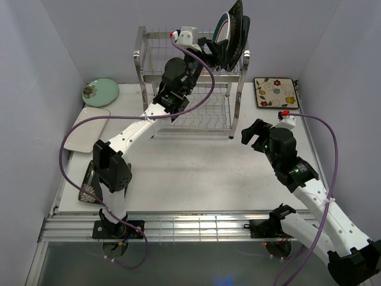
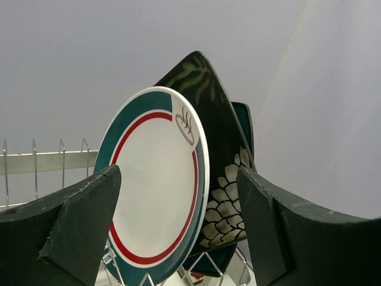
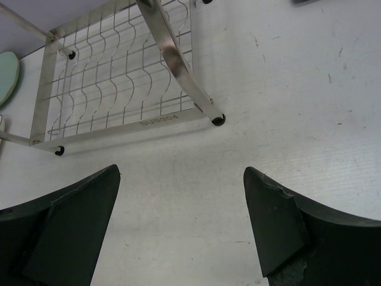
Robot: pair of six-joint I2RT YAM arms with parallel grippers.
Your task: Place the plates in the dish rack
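Note:
A white plate with teal rim and red ring (image 2: 156, 185) stands tilted in the upper rack (image 1: 143, 53), leaning beside dark patterned plates (image 2: 211, 149). My left gripper is open at it, the white plate showing between its fingertips, none clearly gripped. Loose at left lie a green plate (image 1: 104, 94), a cream plate (image 1: 83, 134) and a dark patterned plate (image 1: 89, 187); a flowered plate (image 1: 275, 93) lies at right. My right gripper (image 1: 255, 132) is open and empty over the table, facing the rack's lower tier (image 3: 113, 71).
Grey walls close in at both sides and behind. The middle and front right of the white table (image 1: 196, 179) are bare. The left arm reaches across the table's left part up to the rack.

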